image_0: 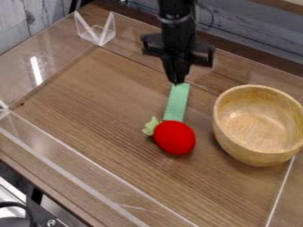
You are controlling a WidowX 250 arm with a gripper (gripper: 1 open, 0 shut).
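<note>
The black gripper (178,46) is at the top middle of the table, slightly blurred, above the far end of a light green strip-like object (176,101). Its fingers look close together, with nothing visible between them. A red tomato-like object (174,138) with a small green top lies at the near end of the green object, left of a round wooden bowl (254,129).
A clear plastic holder (92,25) stands at the back left. The left and front of the wooden table (83,115) are open. A black cable lies at the bottom left corner.
</note>
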